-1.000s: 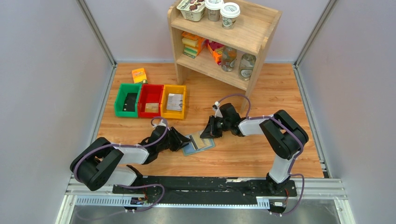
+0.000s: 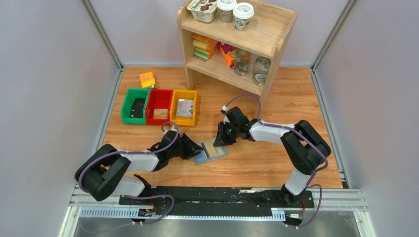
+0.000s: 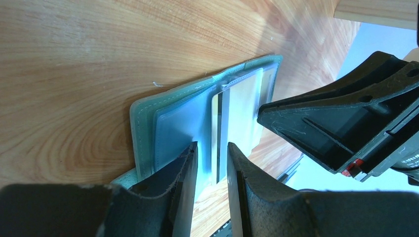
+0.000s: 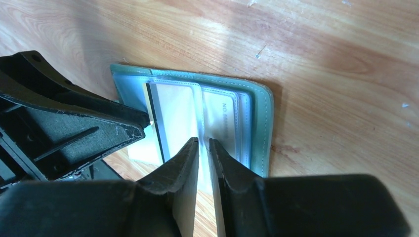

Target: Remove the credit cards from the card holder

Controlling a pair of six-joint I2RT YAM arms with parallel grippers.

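Note:
The teal card holder (image 2: 210, 157) lies flat on the wood, between my grippers, with clear sleeves and pale cards (image 4: 222, 118) in them. My left gripper stands open over its left side, fingertips at the sleeves, nothing seen held between them. My right gripper is shut at the other side, its tips at a sleeve edge over the cards; nothing clearly shows between them. Each wrist view also shows the other gripper's black body at the holder.
Green (image 2: 126, 106), red (image 2: 153, 98) and yellow (image 2: 190, 94) bins stand behind the left arm, an orange packet (image 2: 147, 79) behind them. A wooden shelf (image 2: 227, 34) with cups and bottles stands at the back. Wood is clear in front of the holder.
My right arm has shifted slightly to the right and its gripper a little too. The left arm and the holder look almost unchanged.

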